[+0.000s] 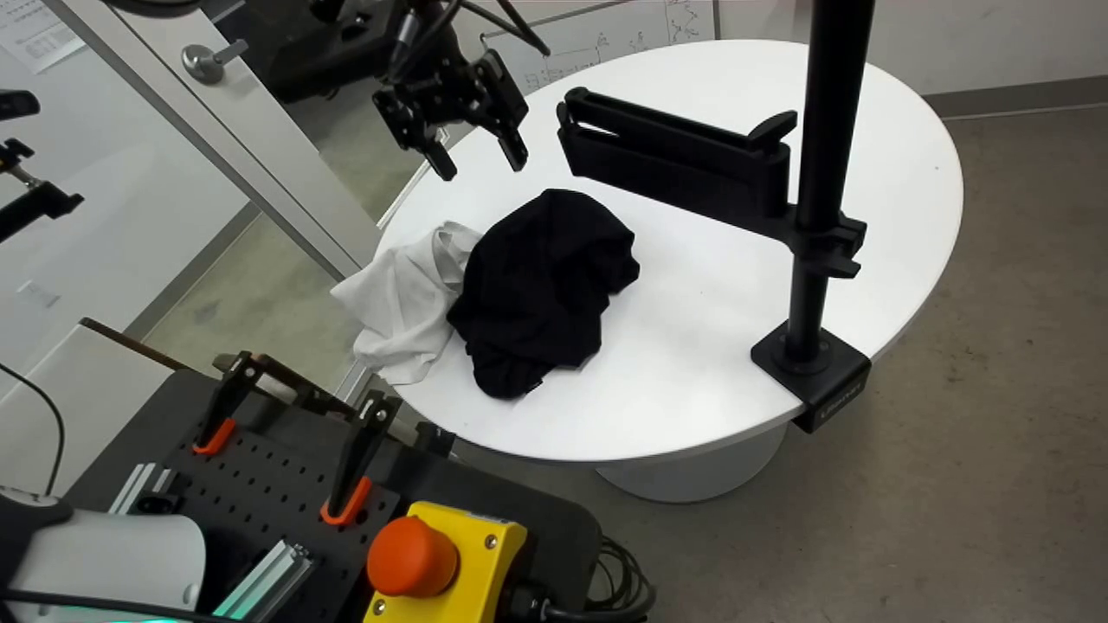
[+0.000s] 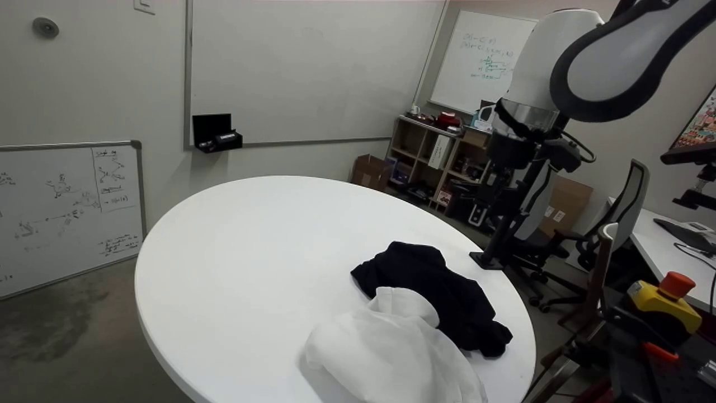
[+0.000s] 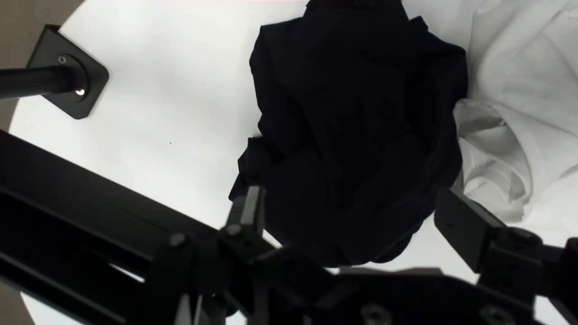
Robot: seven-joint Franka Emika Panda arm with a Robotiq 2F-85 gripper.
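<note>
A crumpled black cloth (image 1: 547,280) lies on the round white table, partly against a rumpled white cloth (image 1: 408,306) that reaches the table's edge. In exterior view 2 the white cloth (image 2: 396,349) is in front of the black cloth (image 2: 439,289). My gripper (image 1: 478,166) hangs in the air above and behind the two cloths, its fingers wide apart and empty. From the wrist, the black cloth (image 3: 352,124) spreads below and ahead of the open gripper, with the white cloth (image 3: 531,103) to its right.
A black post (image 1: 826,176) is clamped to the table rim, and its folded arm (image 1: 675,161) juts out over the table near the black cloth. Much of the white tabletop (image 2: 255,268) is bare. A yellow box with a red button (image 1: 447,561) stands on the dark cart.
</note>
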